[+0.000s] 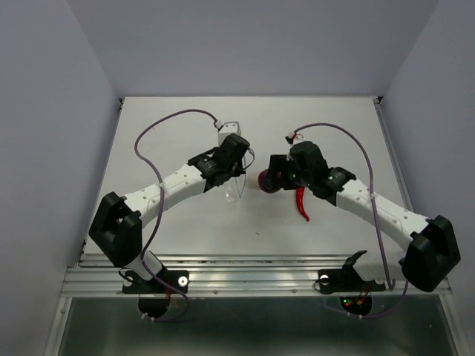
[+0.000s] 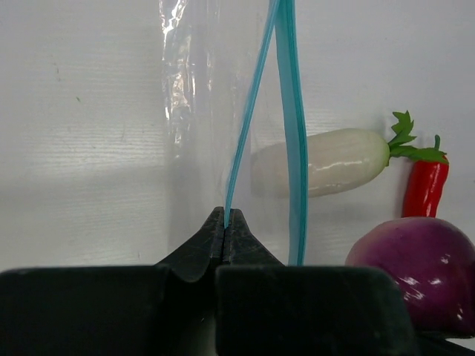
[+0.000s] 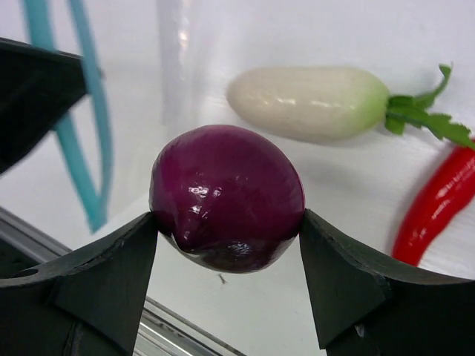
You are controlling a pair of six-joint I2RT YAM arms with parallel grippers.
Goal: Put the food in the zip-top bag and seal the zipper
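A clear bag (image 2: 194,133) with a blue zipper edge (image 2: 297,148) hangs from my left gripper, which is shut on one side of that edge. The two zipper strips spread apart, so the bag's mouth gapes. My right gripper is shut around a round purple vegetable (image 3: 226,194), which hangs over the table to the right of the bag. On the table lie a white radish (image 3: 308,102) with green leaves and a red chili pepper (image 3: 438,204). Part of the radish shows through the bag in the left wrist view.
Both grippers are close together above the middle of the white table (image 1: 171,126). A metal rail (image 1: 245,271) runs along the front edge. The table's back and outer sides are clear.
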